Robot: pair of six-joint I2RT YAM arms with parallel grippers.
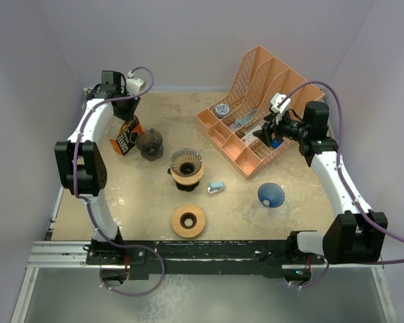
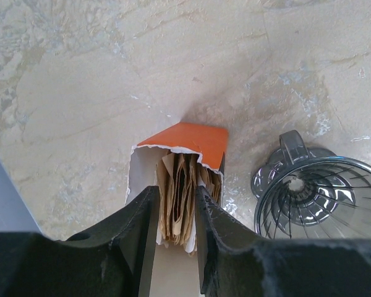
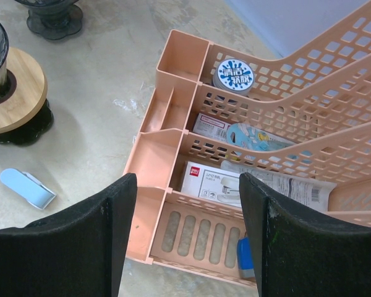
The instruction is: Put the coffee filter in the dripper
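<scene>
An orange-and-black box (image 1: 126, 138) holds a stack of brown paper filters (image 2: 178, 198) in the left wrist view. My left gripper is open just over the filters, its fingertips either side of the stack's front. A clear ribbed dripper (image 2: 321, 204) stands to its right; another (image 1: 186, 163) sits on a wooden ring at the middle of the table. My right gripper hangs open above the peach organizer, nothing between its fingers.
The organizer (image 1: 230, 151) fills the back right. A blue cone (image 1: 271, 194), a small light-blue object (image 1: 216, 186) and a wooden ring (image 1: 188, 230) lie on the front half, with bare table between them.
</scene>
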